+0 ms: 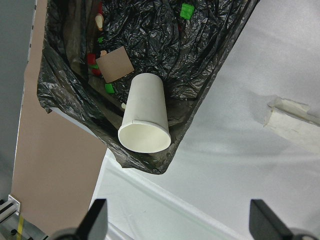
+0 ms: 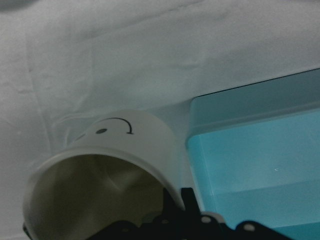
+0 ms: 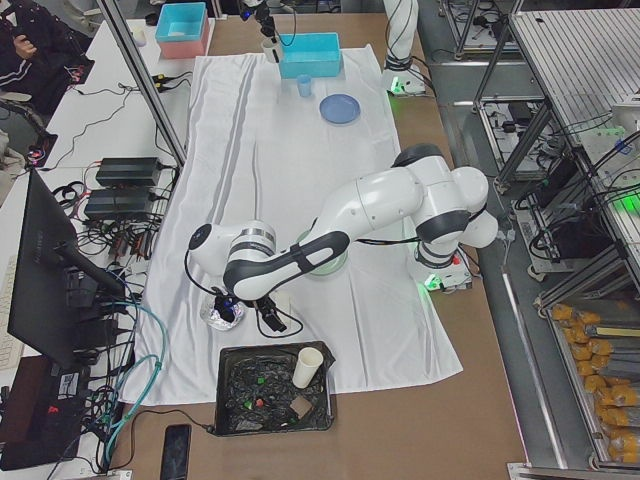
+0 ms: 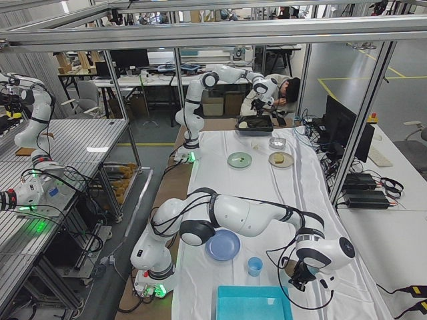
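A white mug (image 2: 127, 135) with a drawn face is held by my right gripper, shut on its rim, beside a blue bin (image 2: 255, 155). My left gripper stands open above the white cloth, near a black-lined bin (image 1: 210, 60) holding a white paper cup (image 1: 145, 105), a brown square piece (image 1: 114, 64) and several small coloured bits. In the camera right view a blue cup (image 4: 255, 265) and a blue plate (image 4: 223, 245) stand near the blue bin.
A green plate (image 4: 239, 159), a tan plate (image 4: 281, 159) and a foil bowl (image 4: 279, 142) sit at the left arm's end of the cloth. A monitor (image 3: 55, 280) and cables line one side. The cloth's middle is mostly clear.
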